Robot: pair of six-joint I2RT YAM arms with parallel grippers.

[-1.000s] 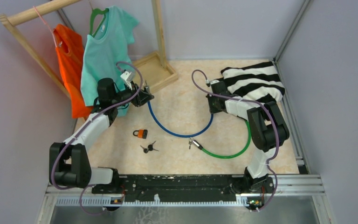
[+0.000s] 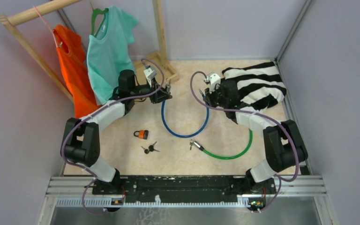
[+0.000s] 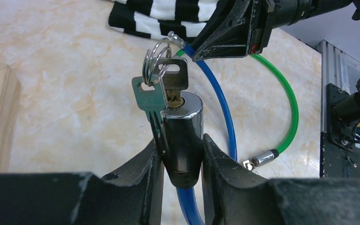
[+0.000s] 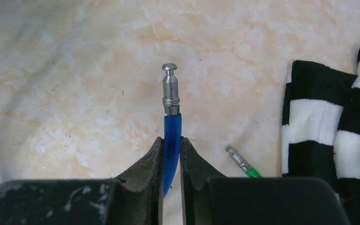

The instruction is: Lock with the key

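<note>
My left gripper is shut on the silver lock head of the blue cable lock, upright, with a key in its top and more keys on a ring beside it. My right gripper holds the blue cable just below its metal pin, which points up. The two grippers are apart, with the blue loop hanging between them in the top view.
A green cable lock, padlock and loose keys lie at the front. A striped cloth is back right, a wooden tray back left, shirts hanging left.
My left gripper has moved right with the lock head. My right gripper has moved slightly left and back with the cable end, narrowing the gap between them.
</note>
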